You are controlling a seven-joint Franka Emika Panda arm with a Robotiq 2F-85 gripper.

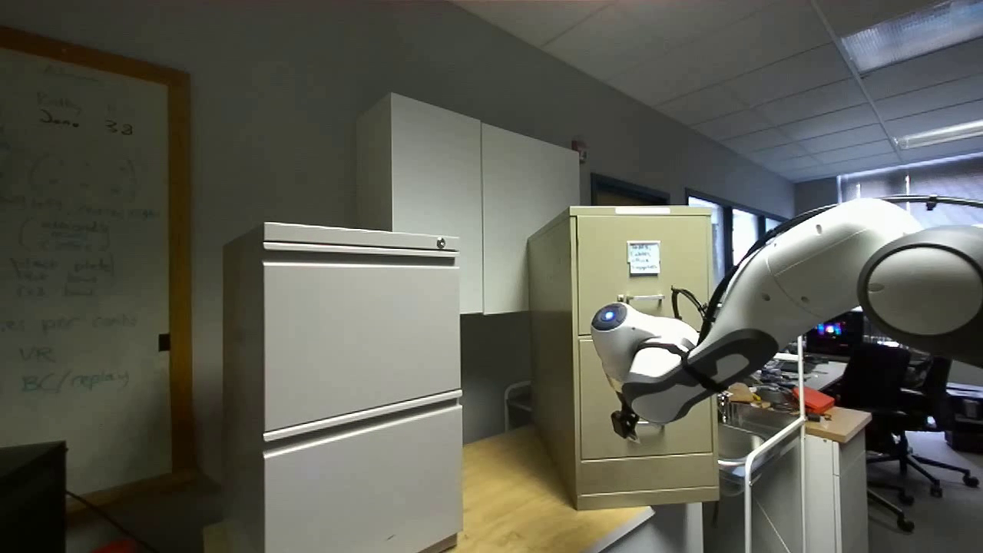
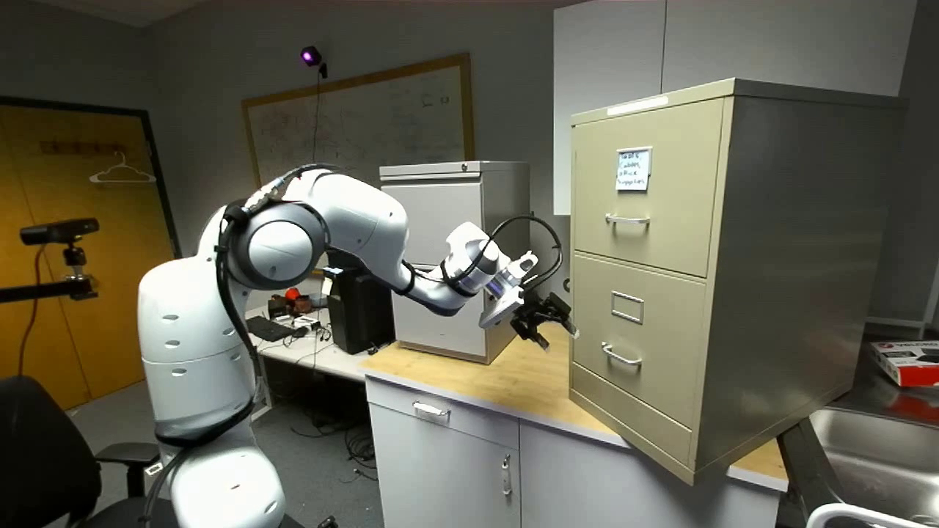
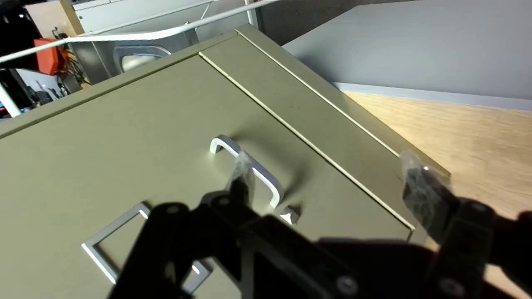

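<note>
My gripper is open, with its two fingers spread wide and nothing held between them. It faces the lower drawer of the tan filing cabinet. In the wrist view, the left finger overlaps the silver drawer handle, while the right finger lies over the cabinet's edge strip. Whether the finger touches the handle cannot be told. From exterior view 2, the gripper appears left of the lower handle, close to the drawer's left side. Both drawers look shut. An empty label frame sits above that handle.
A light grey cabinet stands on the wooden counter, with bare counter between the two cabinets. The sink lies beyond the tan cabinet, with a white rail near it. The upper handle is above the hand.
</note>
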